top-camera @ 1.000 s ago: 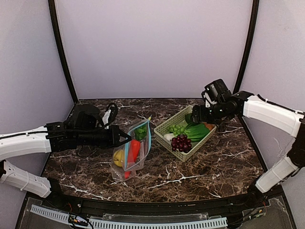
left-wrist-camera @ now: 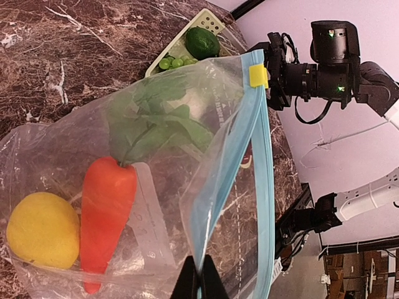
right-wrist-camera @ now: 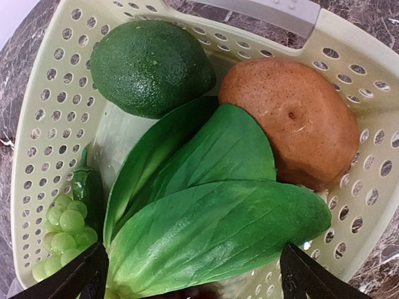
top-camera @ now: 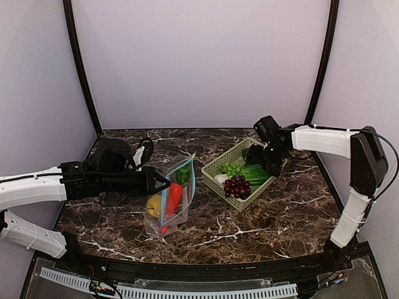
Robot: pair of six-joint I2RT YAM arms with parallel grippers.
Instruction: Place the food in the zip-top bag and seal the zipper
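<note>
The clear zip bag (top-camera: 174, 205) stands at centre-left, holding a red carrot with a leafy green top, and a yellow fruit (left-wrist-camera: 42, 229). My left gripper is shut on the bag's edge at the zipper. My right gripper is open above the basket (top-camera: 224, 205), which holds an avocado (right-wrist-camera: 149, 65), a brown potato-like item (right-wrist-camera: 287, 118), leafy greens (right-wrist-camera: 212, 224), green grapes (right-wrist-camera: 68, 230), a small green pepper (right-wrist-camera: 87, 193) and dark red grapes (top-camera: 237, 187).
The basket sits right of the bag on the marble table (top-camera: 268, 233). The table's front is largely clear; walls bound the back and sides.
My right arm has moved left and lower over the basket. The left arm and bag are nearly still.
</note>
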